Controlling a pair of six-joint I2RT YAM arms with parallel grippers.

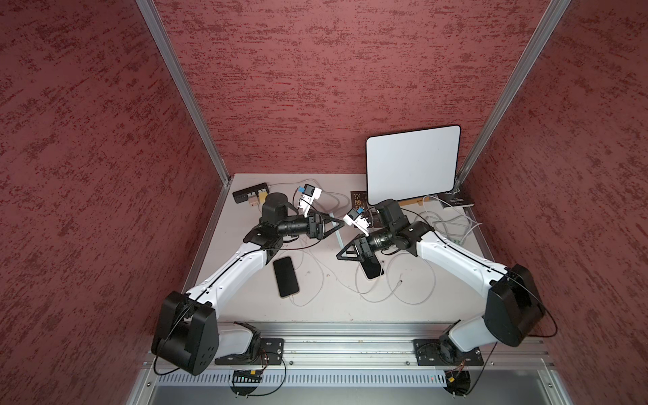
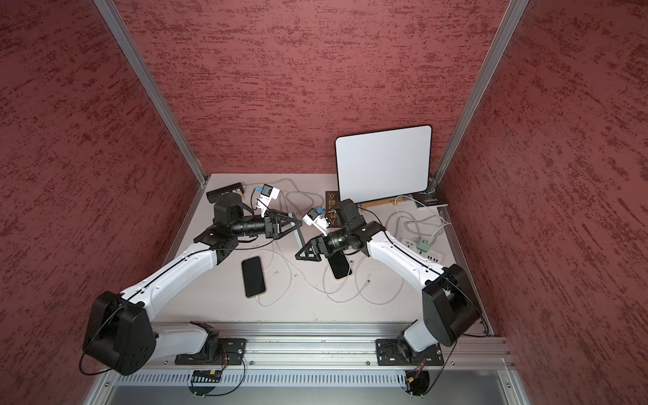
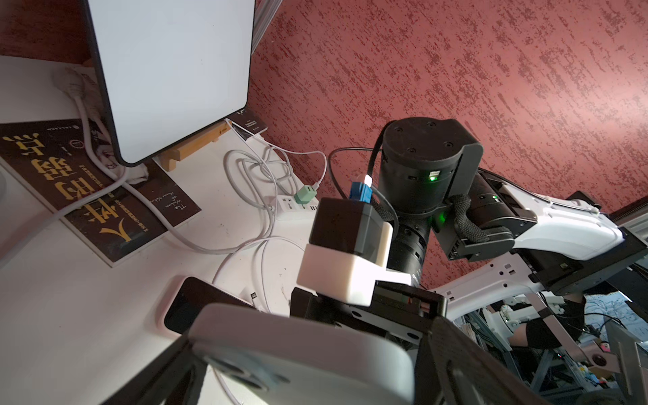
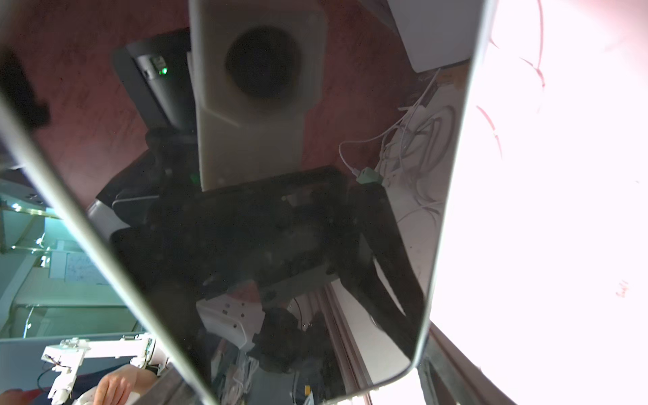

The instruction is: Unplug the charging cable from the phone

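A light phone stands on edge in the air between my grippers, a slim bar in the top views; its dark screen (image 4: pixel 283 229) fills much of the right wrist view. My left gripper (image 1: pixel 332 226) is at its upper end, open. My right gripper (image 1: pixel 347 251) is at its lower end; whether it is closed on the phone is unclear. A black phone (image 1: pixel 285 276) lies front left with a white cable (image 1: pixel 303 302) at its bottom end; another (image 1: pixel 372 268) lies below my right gripper.
A whiteboard (image 1: pixel 412 163) stands back right. Power strips (image 1: pixel 250 190) with tangled cables sit at both sides. The front middle of the table holds only thin cables.
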